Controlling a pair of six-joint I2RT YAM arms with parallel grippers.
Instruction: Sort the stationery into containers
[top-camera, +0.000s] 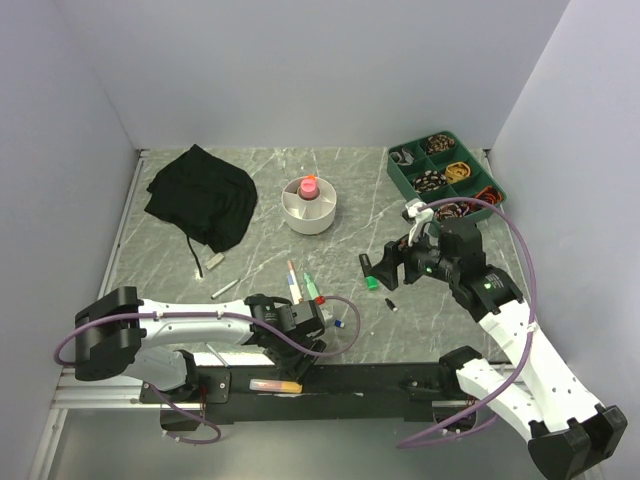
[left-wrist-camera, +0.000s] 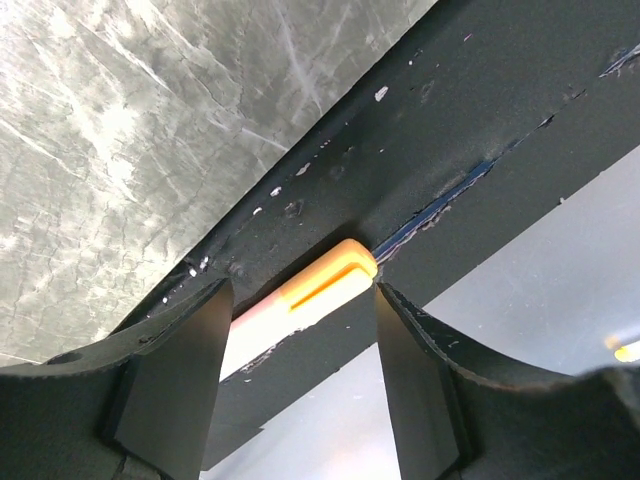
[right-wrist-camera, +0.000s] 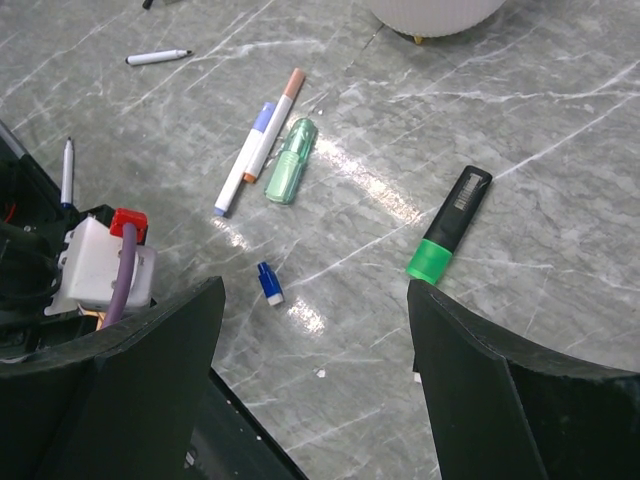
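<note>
An orange-and-pale highlighter lies on the black front edge strip, level with the strip. In the left wrist view its orange end shows between the spread fingers of my left gripper, close to the right finger. My right gripper stands open over the right part of the table, empty. Near it lie a black-and-green highlighter and a small blue cap. Further left are a green highlighter, a blue-ended marker and an orange-ended marker.
A white divided round pot holding something pink stands at the back middle. The green compartment tray with coiled items is at back right. Black cloth lies back left, with a white marker before it.
</note>
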